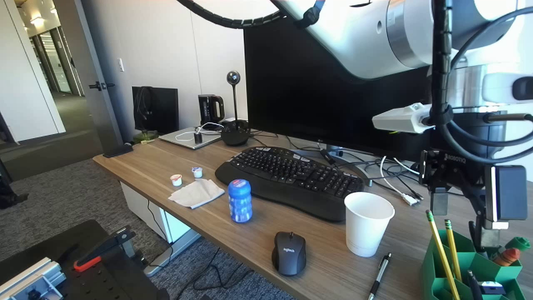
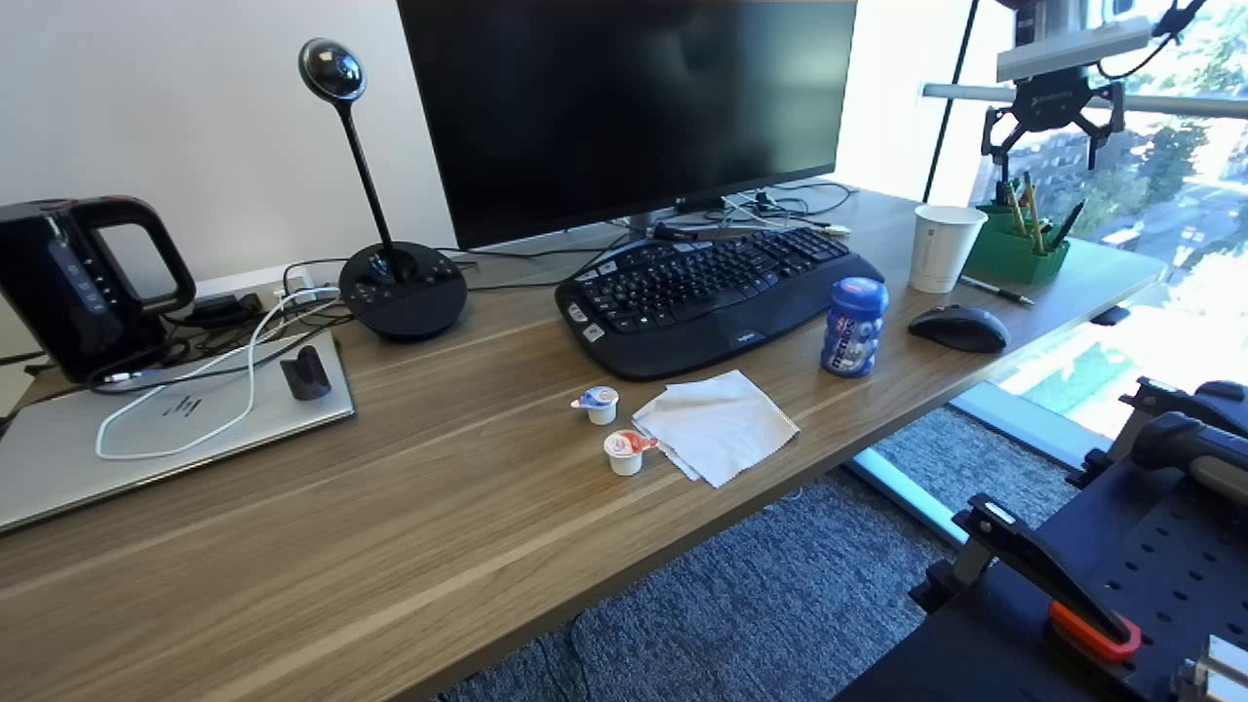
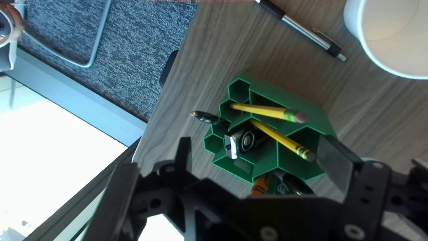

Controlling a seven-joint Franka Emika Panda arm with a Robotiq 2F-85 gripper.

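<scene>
My gripper [image 1: 464,219] stands open above the green pen holder [image 1: 430,267] at the right end of the desk. Two yellow pencils [image 3: 266,111] lean in the holder's cells. A black pen [image 3: 206,117], a small dark object with a silver end [image 3: 231,146], an orange crayon-like item [image 3: 260,185] and a green-capped one [image 1: 519,243] are in it too. In the wrist view the holder lies between and beyond my spread fingers, and nothing is gripped. The gripper's body covers the holder's near side there.
Near the holder are a white paper cup [image 1: 368,227] and a loose pen [image 1: 380,276]. Farther left lie a mouse [image 1: 288,254], a blue gum bottle [image 1: 240,201], a keyboard [image 1: 295,177], a cloth [image 1: 196,193] and two creamer cups [image 1: 175,180]. A monitor [image 1: 325,95] stands behind.
</scene>
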